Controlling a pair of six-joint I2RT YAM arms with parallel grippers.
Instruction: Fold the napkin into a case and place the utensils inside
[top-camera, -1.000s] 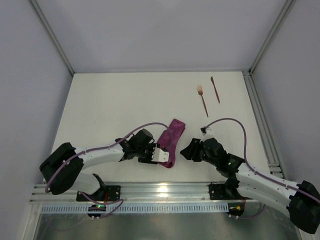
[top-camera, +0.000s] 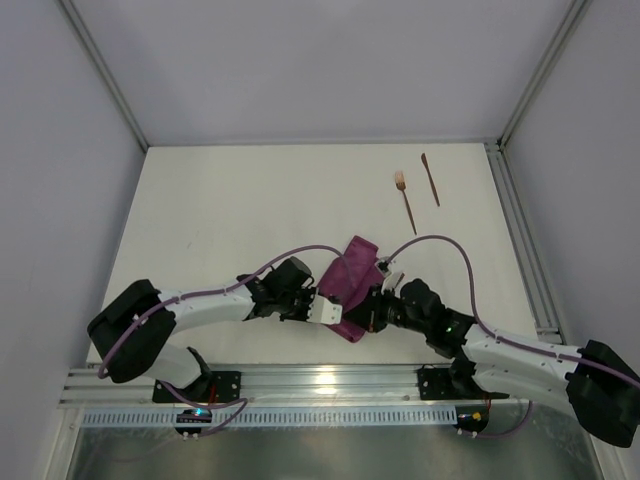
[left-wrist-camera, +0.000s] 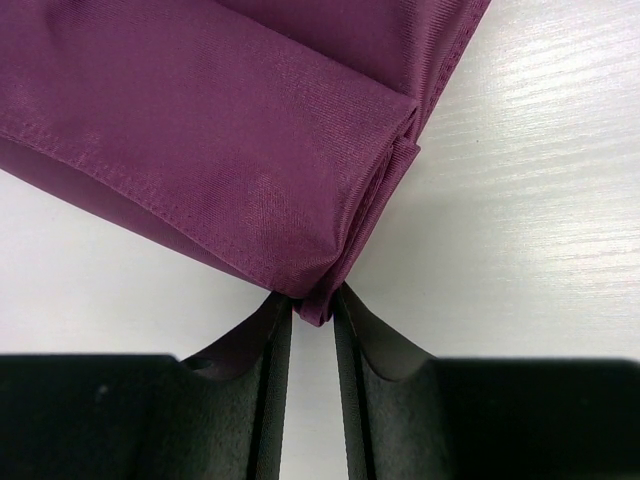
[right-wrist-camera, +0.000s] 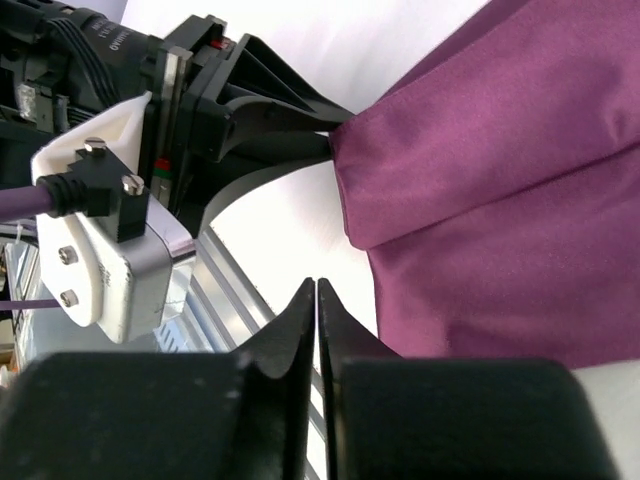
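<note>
The purple napkin (top-camera: 355, 255) lies folded at the front of the table. My left gripper is shut on a layered corner of it. My right gripper is shut and sits over the napkin's front part in the top view; in the right wrist view its tips are by the napkin's lower layer (right-wrist-camera: 490, 270), and what is between them cannot be made out. A wooden fork (top-camera: 403, 195) and a second slim wooden utensil (top-camera: 430, 178) lie at the back right.
The white table (top-camera: 230, 210) is clear at the left and back left. A metal rail (top-camera: 330, 380) runs along the front edge, with walls at the sides and back.
My right gripper has moved left onto the napkin. The napkin has shifted slightly right and shows wider at its front. The left gripper has moved slightly.
</note>
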